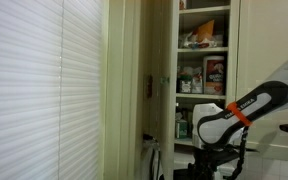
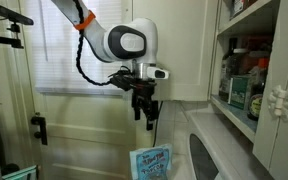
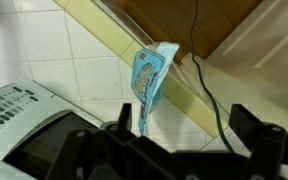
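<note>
My gripper is open, its two dark fingers wide apart in the wrist view with nothing held between them. Ahead of the fingers, in the gap, a blue and white plastic bag (image 3: 149, 75) stands against a tiled surface. In exterior view 2 that bag (image 2: 150, 162) shows at the bottom, with the gripper (image 2: 144, 118) pointing down above it and apart from it. Exterior view 1 shows the gripper (image 1: 209, 166) low by the cabinet; the bag cannot be made out there.
A white appliance (image 3: 6, 110) with buttons and a dark window lies beside the bag. A dark cord (image 3: 196, 62) runs down on the other side. Open shelves (image 2: 242, 118) with bottles and packages stand at the right, near a cabinet door (image 2: 286, 100).
</note>
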